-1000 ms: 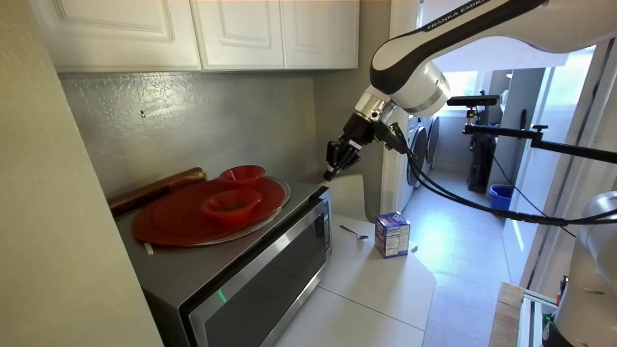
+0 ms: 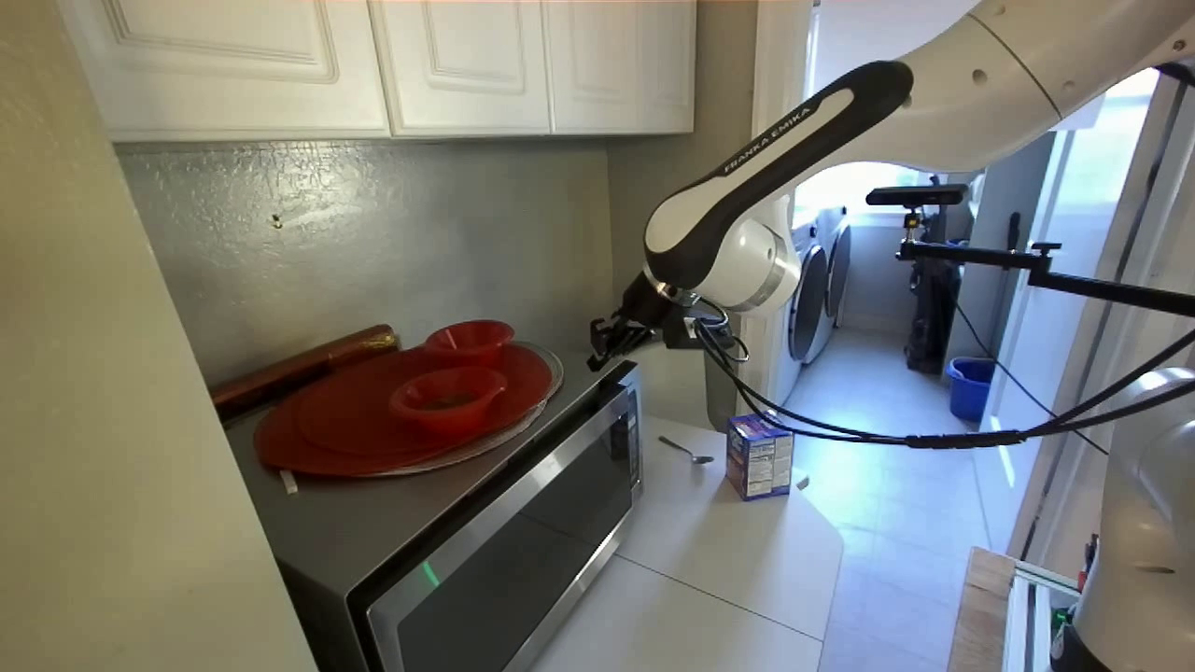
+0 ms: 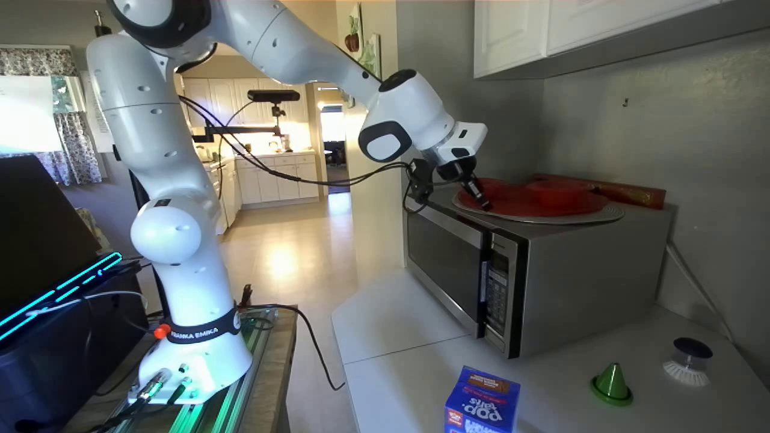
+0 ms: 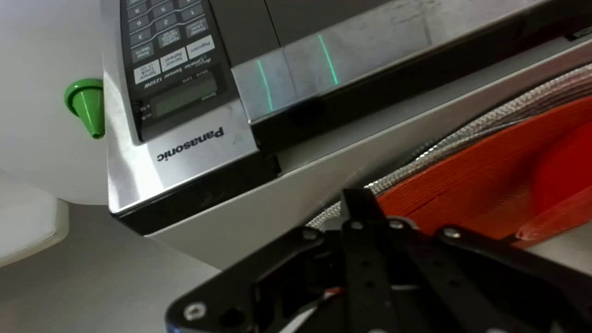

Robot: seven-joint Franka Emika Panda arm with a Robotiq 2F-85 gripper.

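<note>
My gripper (image 2: 599,357) is shut above the microwave's top, near its control-panel end, with nothing showing between its fingers. In the wrist view the dark fingertips (image 4: 359,200) are together, overlapping the edge of the silvery round tray in the picture; how high they are above it I cannot tell. Two red bowls, a nearer one (image 2: 448,405) and a farther one (image 2: 470,340), sit on a flat red disc (image 2: 325,431). That disc lies on the round tray (image 3: 610,214) on top of the silver-and-black microwave (image 3: 592,267), whose door looks slightly ajar.
A reddish long box (image 2: 308,364) lies along the wall behind the tray. On the white counter are a blue Pop-Tarts box (image 2: 759,457), a spoon (image 2: 685,450), a green cone (image 3: 612,382) and a round brush (image 3: 689,361). White cabinets (image 2: 465,67) hang above.
The arm has swung left and a little lower in exterior view 1, carrying the gripper over the microwave's end toward the tray. The bowls, tray and counter items have not moved.
</note>
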